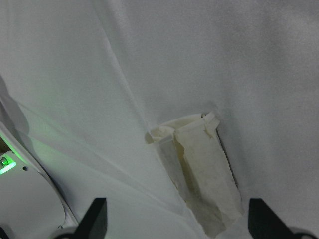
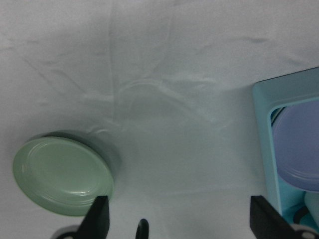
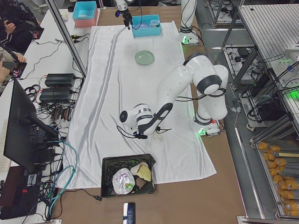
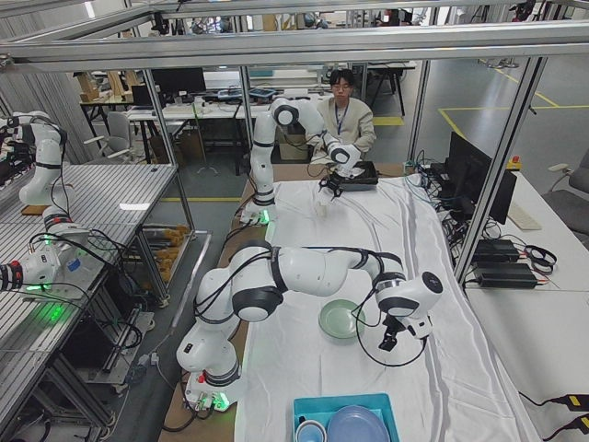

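Observation:
A folded cream paper bag point(image 1: 202, 172) lies on the white cloth beneath my left gripper, whose fingers are open around its lower part from above, with no contact visible. In the camera left view the left gripper point(image 3: 148, 133) hangs low over the near cloth. My right gripper stands open above the cloth, between a green plate point(image 2: 62, 177) and a light blue bin point(image 2: 264, 139) holding a blue plate point(image 2: 299, 144) and a cup.
A black tray point(image 3: 108, 175) with a foil-covered round item point(image 3: 122, 179) and scraps sits at the near edge. Monitors and cables line the side table. The cloth between tray and green plate is mostly clear.

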